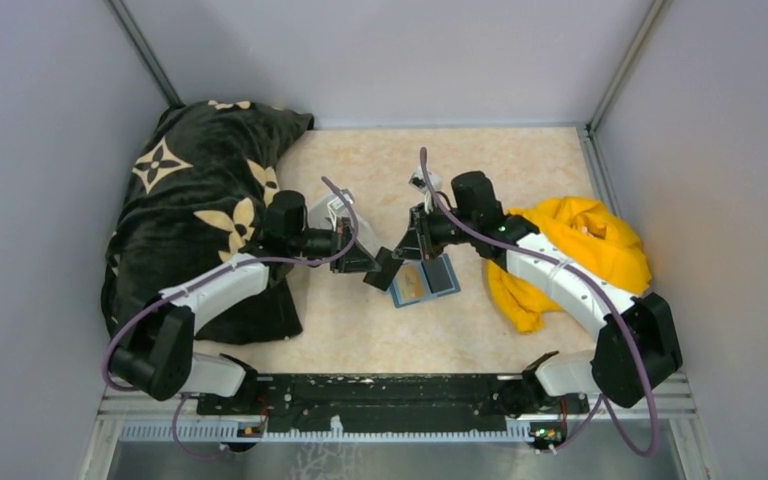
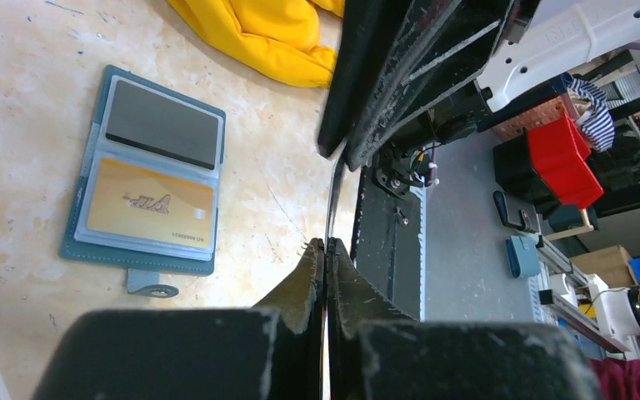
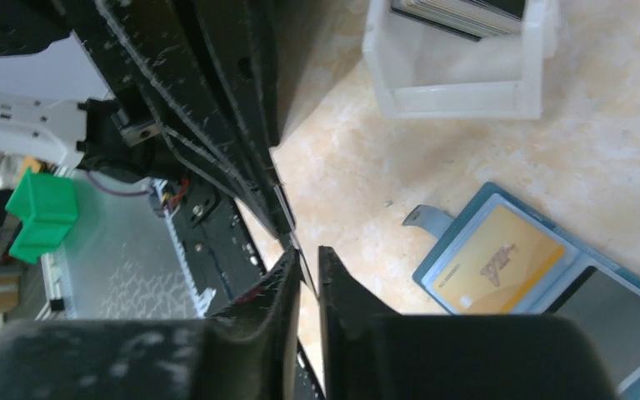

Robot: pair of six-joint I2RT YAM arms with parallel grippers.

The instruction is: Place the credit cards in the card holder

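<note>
The black card (image 1: 383,272) hangs between the two grippers in the top view and shows edge-on as a thin strip (image 2: 334,200) in the left wrist view. My left gripper is shut on one end of it. At the other end, my right gripper has parted slightly, with the card's thin edge still between its fingers. Beside and below lies the blue card holder (image 2: 138,259), unfolded on the table. A golden card (image 2: 152,202) fills one of its pockets, and a dark panel (image 2: 163,125) covers the other half.
A white box (image 3: 458,98) holding a stack of cards (image 3: 460,15) stands near the left arm. Yellow cloth (image 1: 580,245) lies at the right, a dark patterned cushion (image 1: 195,220) at the left. Bare tabletop (image 1: 340,325) shows in front.
</note>
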